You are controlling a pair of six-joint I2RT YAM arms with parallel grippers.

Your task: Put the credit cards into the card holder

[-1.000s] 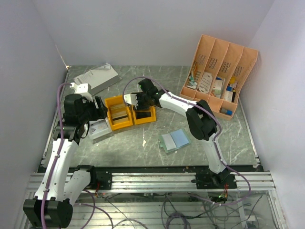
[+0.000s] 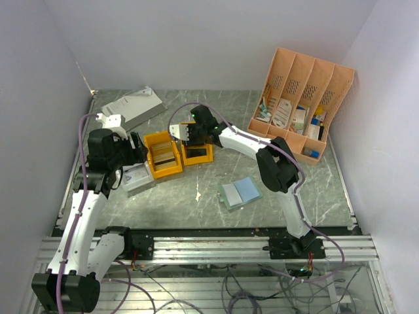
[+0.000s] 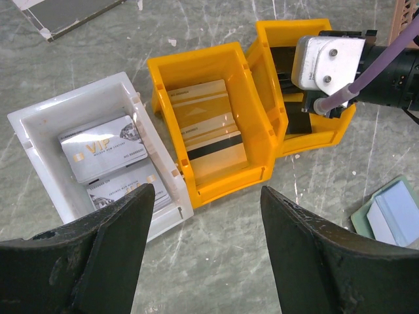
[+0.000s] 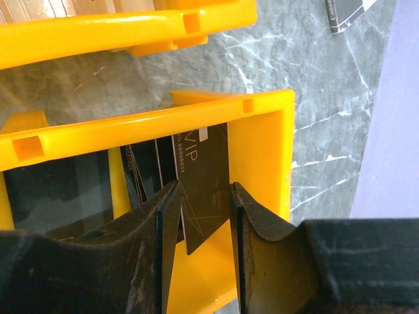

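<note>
Inside the right yellow box (image 2: 209, 159), my right gripper points down, its fingers apart around a tilted black VIP card (image 4: 203, 176). Whether the pads touch that card cannot be made out. Other black cards (image 4: 141, 170) lean beside it, and a dark card (image 3: 298, 123) lies in the box's near part. The card holder (image 2: 239, 193) lies unfolded on the table, with a grey half and a blue half. Over the left side, my left gripper hangs open and empty, above the white box (image 3: 91, 124) that contains silver VIP cards (image 3: 105, 147).
A second yellow box (image 3: 167, 111) with gold cards stands between the white box and the right yellow one. A grey flat case (image 2: 134, 106) lies at the back left, and an orange organizer (image 2: 278, 72) at the back right. The front middle of the table is bare except for the card holder.
The right gripper has shifted very slightly over the right yellow box. The left arm and the card holder stay put.
</note>
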